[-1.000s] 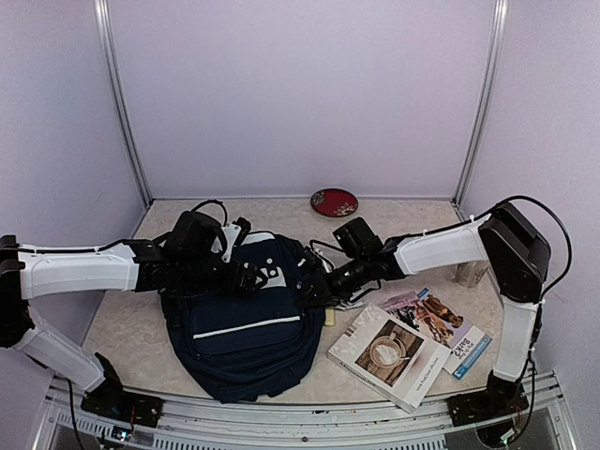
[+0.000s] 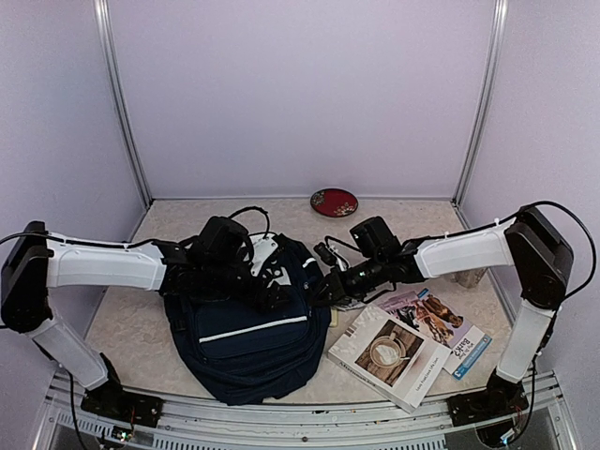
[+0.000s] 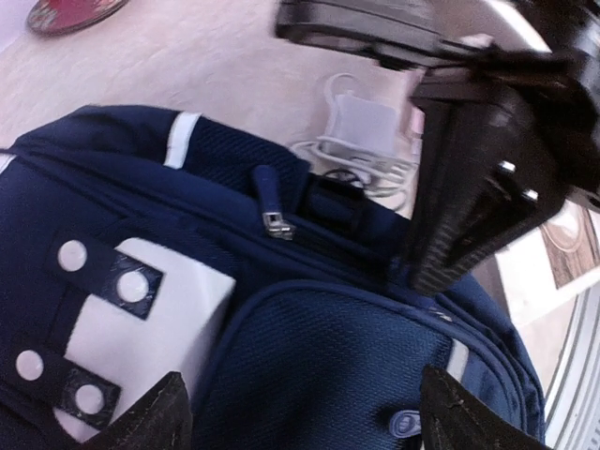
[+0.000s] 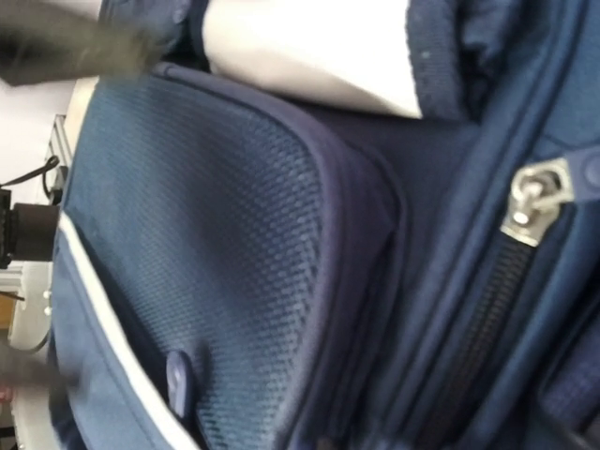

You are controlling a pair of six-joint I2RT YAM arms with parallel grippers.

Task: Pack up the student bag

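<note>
The dark blue student bag (image 2: pixel 248 352) lies flat on the table, its white-trimmed front pocket facing up. My left gripper (image 2: pixel 274 274) is over the upper part of the bag; its fingers (image 3: pixel 155 417) stand wide apart above the mesh pocket (image 3: pixel 319 347), with nothing between them. At the bag's right edge, my right gripper (image 2: pixel 319 295) is shut, and no object shows in it; its tips are hard to make out. A zipper pull (image 3: pixel 272 202) lies on the bag's seam beside it. In the right wrist view, a metal zipper slider (image 4: pixel 536 202) shows close up.
A thick book with a coffee cup cover (image 2: pixel 389 354) and a pink and blue book (image 2: pixel 436 319) lie right of the bag. A red plate (image 2: pixel 334 202) sits at the back. Near the right wall stands a clear container (image 2: pixel 471 277).
My left gripper has moved right across the bag, towards the right gripper. The right gripper has shifted slightly right, and the bag's upper right side looks a little displaced.
</note>
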